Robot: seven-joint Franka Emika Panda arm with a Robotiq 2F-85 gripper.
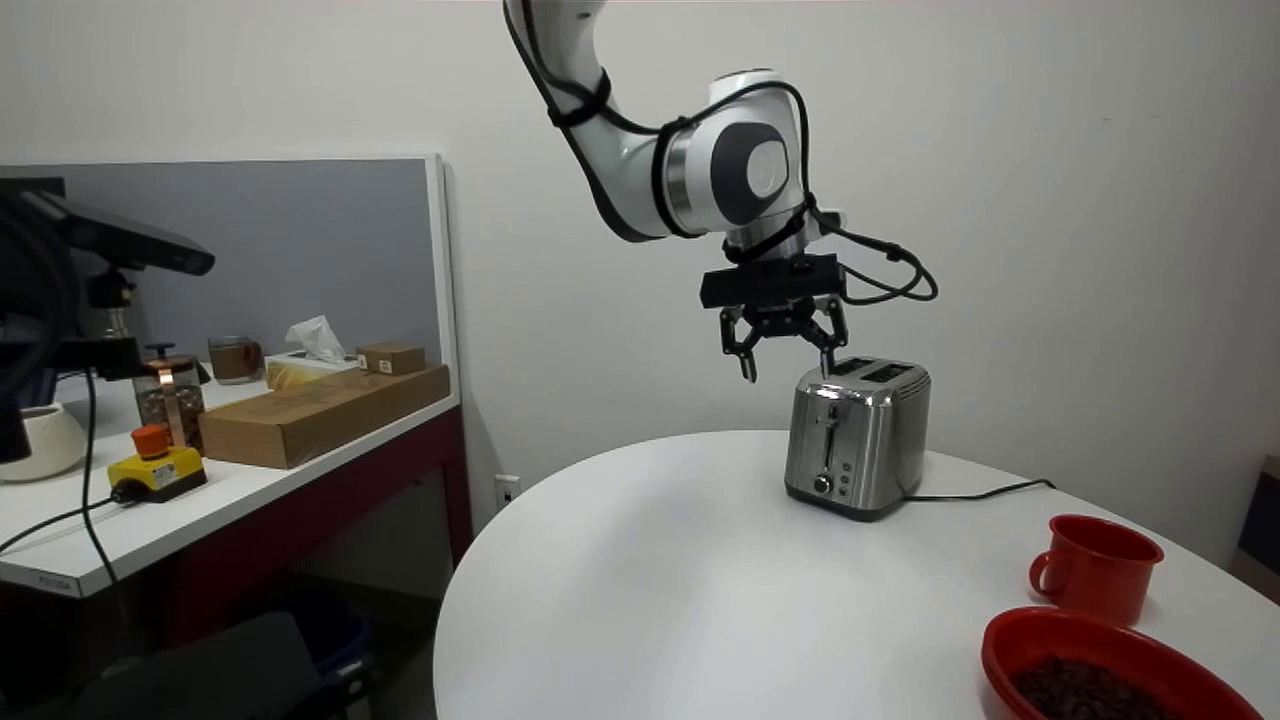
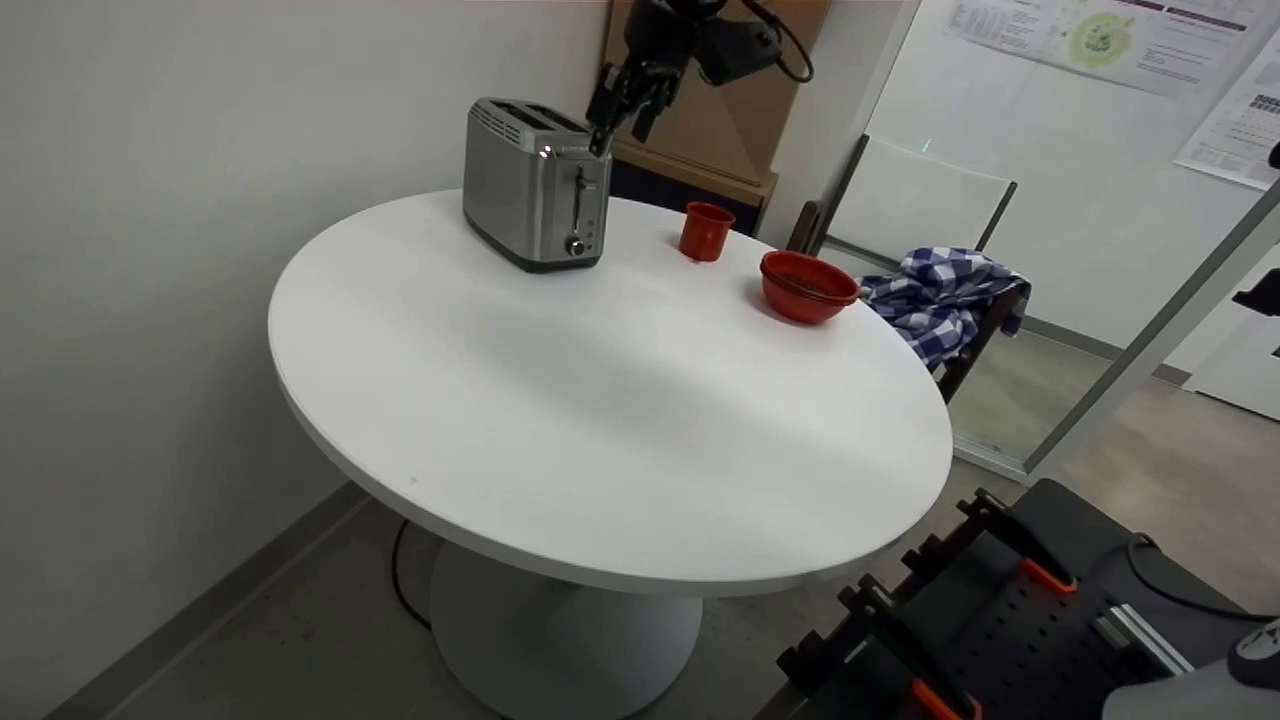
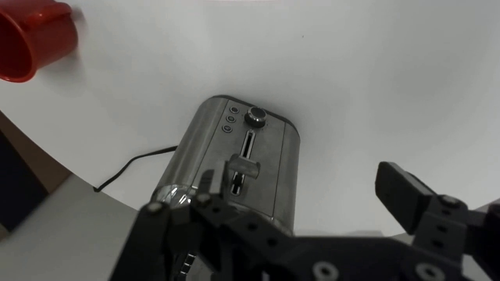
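A silver two-slot toaster [image 1: 859, 434] stands upright near the wall side of the white round table [image 1: 624, 564]. Its lever [image 3: 244, 166] sits high in the vertical slot, above the round knob [image 3: 256, 116] and a few small buttons. Just above the toaster's front, my gripper [image 1: 788, 366] hangs open, its fingers pointing down and nothing between them. One finger appears over the toaster's front in the wrist view, while the other is off to its side over the table. Whether that finger touches the toaster cannot be told.
A red mug [image 1: 1096, 569] and a red bowl [image 2: 809, 288] of dark beans stand on the table to the right of the toaster. The toaster's black cord [image 1: 984, 493] trails toward the table edge. The table's middle is bare.
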